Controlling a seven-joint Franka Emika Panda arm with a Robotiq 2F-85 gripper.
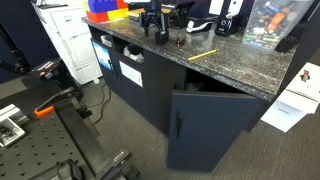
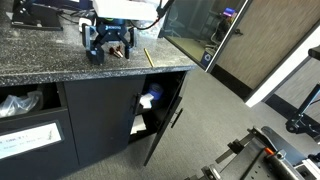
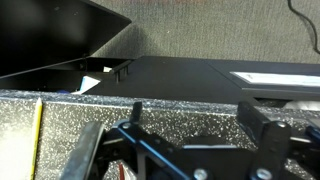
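Note:
My gripper is open in the wrist view, its two dark fingers set wide apart above the speckled counter. In exterior view 1 the gripper is low over the counter, close to a small black block. Exterior view 2 has the black block near the counter's front edge beside the gripper. Whether the fingers touch it cannot be told. A yellow pencil lies to the right on the counter. Below, a dark cabinet door hangs open.
A small reddish-brown item sits between block and pencil. A clear bin of mixed things stands at the counter's far right. Colourful boxes are at the left end. Open floor lies before the cabinet.

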